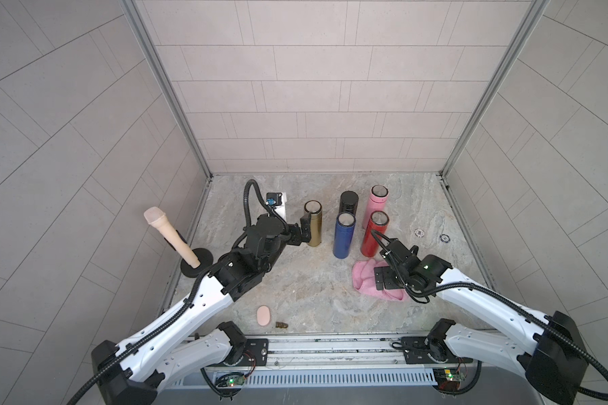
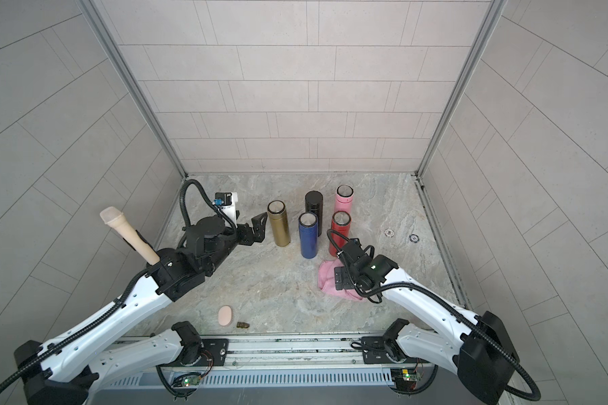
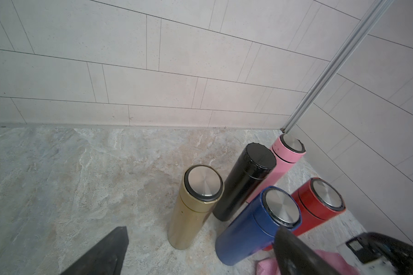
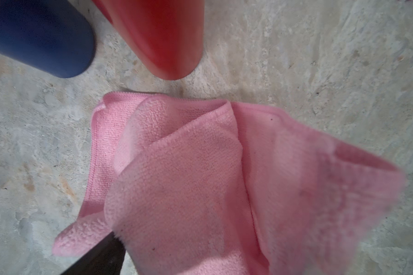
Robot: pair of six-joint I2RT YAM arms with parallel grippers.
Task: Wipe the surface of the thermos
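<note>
My left gripper stands open above the table's left half, its blurred fingers framing the gold thermos (image 3: 190, 215) from the front, with empty space between them. Right of that stand blue (image 2: 308, 236), red (image 2: 337, 237), black (image 3: 241, 183) and pink (image 1: 375, 202) thermoses, all upright. A crumpled pink cloth (image 4: 183, 183) lies just in front of the red thermos. My right gripper (image 1: 388, 276) is down at this cloth, open; one dark finger shows at the cloth in the right wrist view, the other is hidden.
A beige cylinder on a black base (image 1: 196, 263) stands at the left. A pink oval piece (image 1: 263, 315) and small brown piece (image 1: 281, 325) lie at the front left; small rings (image 1: 444, 238) lie at the right. The middle front of the table (image 1: 310, 290) is clear.
</note>
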